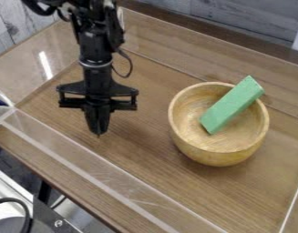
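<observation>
My gripper point(97, 126) hangs low over the wooden surface on the left, its fingertips shut with nothing visible between them. To its right sits a round light-wood bowl point(192, 141) holding a green block point(231, 103), which lies tilted across it and reaches past the back rim.
The wooden surface point(163, 200) is clear in front of the gripper and behind it. A light strip runs along the left, and a black cable point(17, 202) lies at the lower-left corner.
</observation>
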